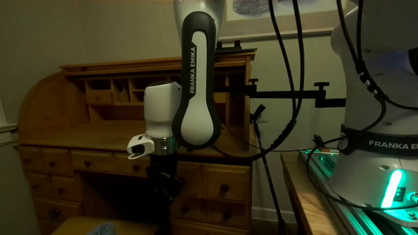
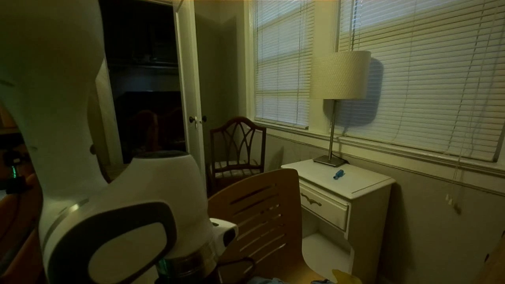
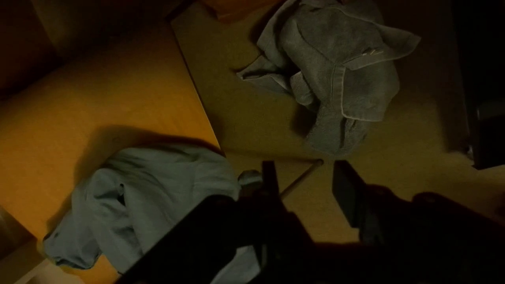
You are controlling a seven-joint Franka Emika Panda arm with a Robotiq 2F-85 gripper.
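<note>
My gripper shows in the wrist view with its two dark fingers apart and no object visible between them. Below it, a blue-grey cloth [image 3: 156, 189] lies bunched over the edge of a wooden chair seat [image 3: 137, 90], to the left of the fingers. A second, darker grey cloth [image 3: 341, 66] lies crumpled on the floor ahead of the fingers. In exterior view 1 the gripper [image 1: 166, 192] hangs pointing down in front of the desk, its fingers too dark to make out there.
A roll-top desk [image 1: 117, 135] with drawers stands behind the arm. Exterior view 2 has a slatted chair back [image 2: 265, 208] close to the arm and a white nightstand [image 2: 350, 182] with a lamp [image 2: 341, 75] and a small blue item [image 2: 339, 174]. A thin rod [image 3: 300, 179] shows beyond the fingers.
</note>
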